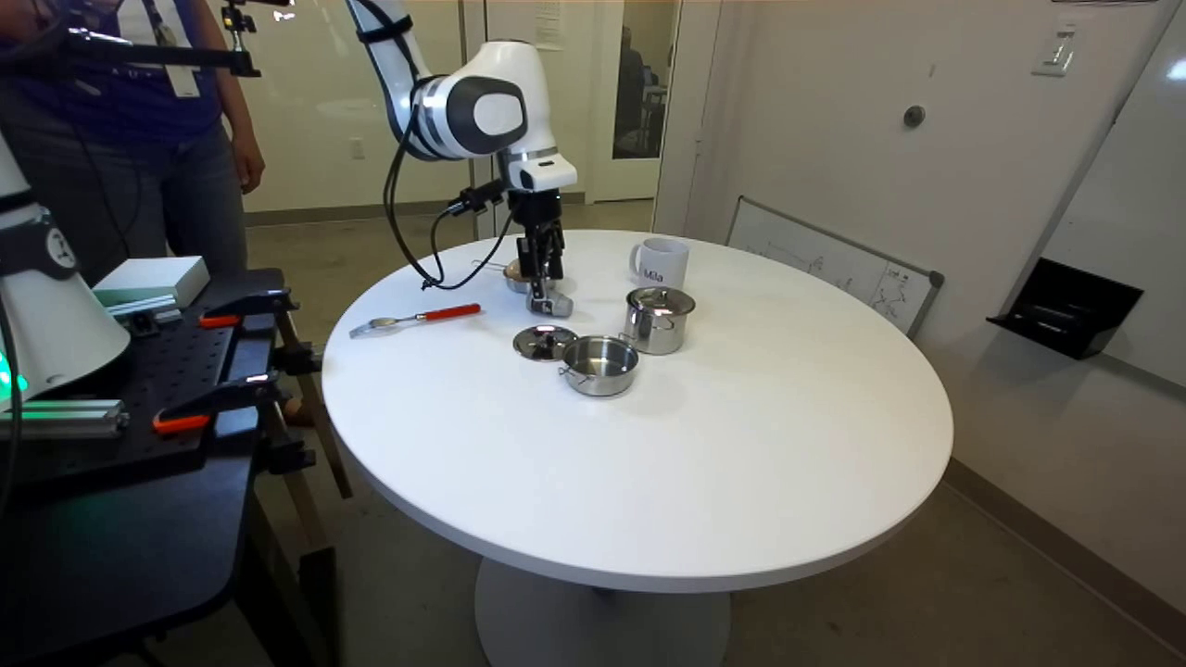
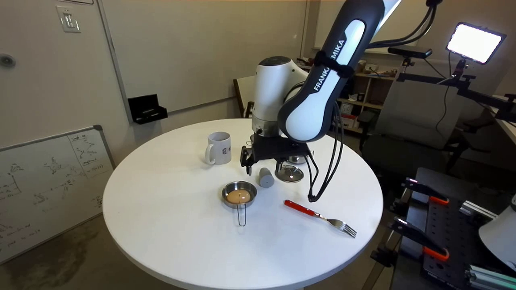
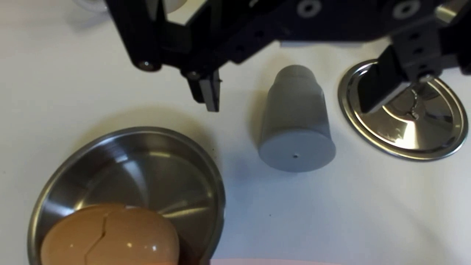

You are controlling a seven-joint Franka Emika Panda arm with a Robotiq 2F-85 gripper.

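Observation:
A grey tapered shaker (image 3: 296, 119) lies on its side on the white table, its flat base toward the bottom of the wrist view. Over it my gripper is open, one fingertip on either side of the shaker and nothing held. From exterior view 2, the gripper (image 2: 263, 170) hangs just above the table, close to the shaker (image 2: 266, 178). A small steel pan (image 2: 235, 183) with a thin wire handle sits beside the shaker, holding a brown egg (image 3: 132, 236) with a crack line across it.
A steel lid (image 3: 413, 132) lies flat near the right finger. Also on the table are an open steel pot (image 1: 600, 367), a lidded pot (image 1: 658, 322), a white mug (image 1: 662, 263) and a red-handled fork (image 1: 450, 312). The table's near side in exterior view 1 is clear.

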